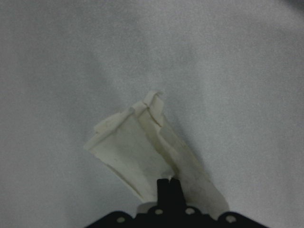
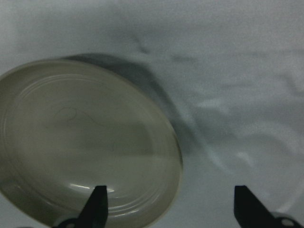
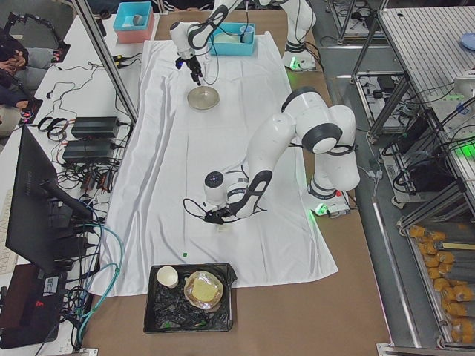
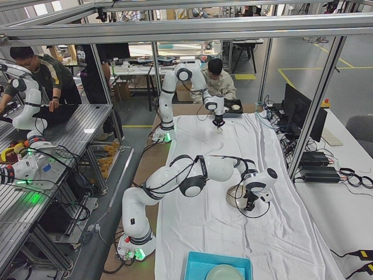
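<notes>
A folded cream paper piece [image 1: 123,152] lies on the white cloth in the left wrist view, with my left gripper over its lower part, fingertips together on it; whether paper is pinched between them is hard to tell. A shallow grey-beige bowl [image 2: 85,137] sits on the cloth in the right wrist view. My right gripper stands open at the bowl's right rim; it also shows over the bowl [image 3: 203,100] in the camera left view.
A black tray [image 3: 159,319] with a white cup [image 3: 168,275] and a plated yellow item [image 3: 202,288] lies at one end of the cloth. A blue bin [image 4: 192,265] holding a plate is at the other. Open cloth lies between.
</notes>
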